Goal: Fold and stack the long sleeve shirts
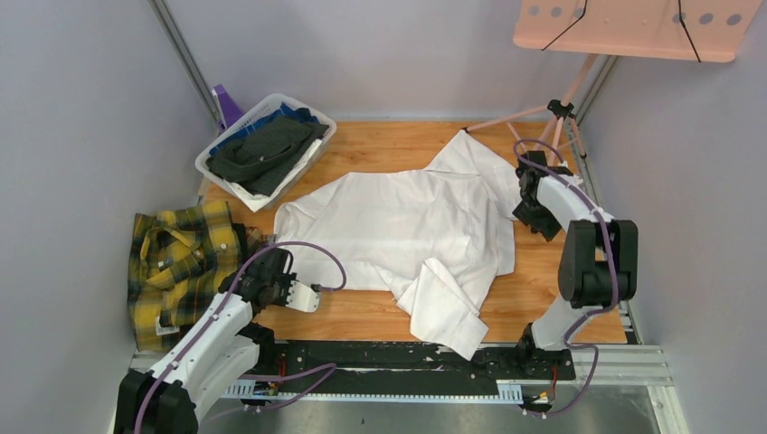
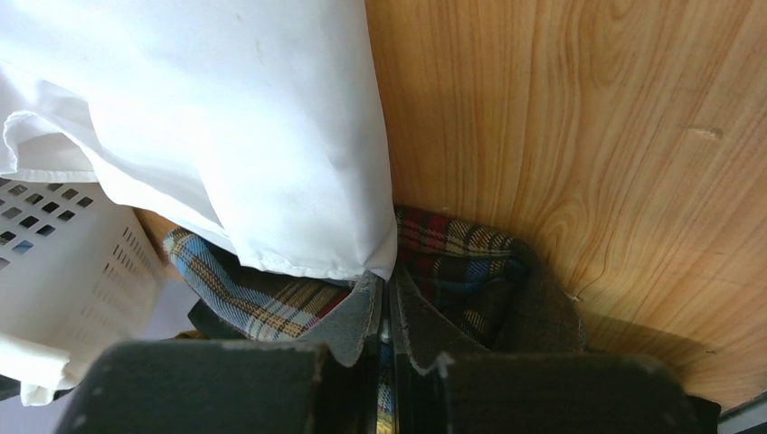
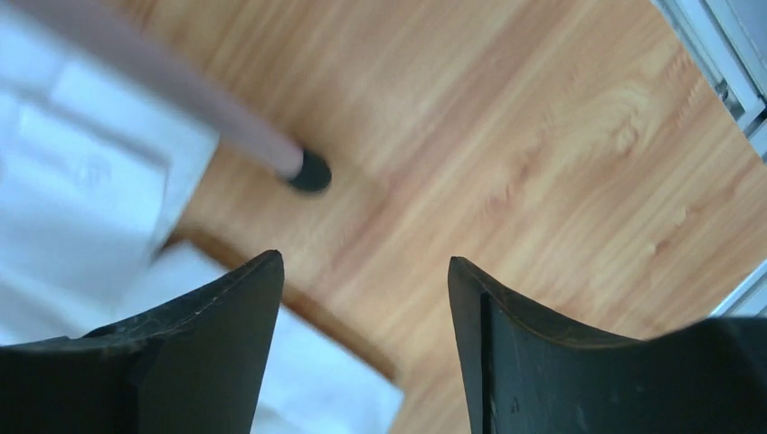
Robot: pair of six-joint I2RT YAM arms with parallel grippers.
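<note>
A white long sleeve shirt lies spread over the middle of the table, one sleeve folded down toward the front edge. In the left wrist view the corner of its hem reaches my left gripper, which is shut with the thin cloth pinched at the fingertips. My right gripper is open and empty, its fingers well apart over bare wood just right of the shirt; that view is blurred. From above, the left gripper's tips are hidden by its own arm.
A white basket of dark and white clothes stands at the back left. Folded plaid shirts are stacked at the left edge, close by the left arm. A pink tripod stand rises at the back right, its leg near the right gripper.
</note>
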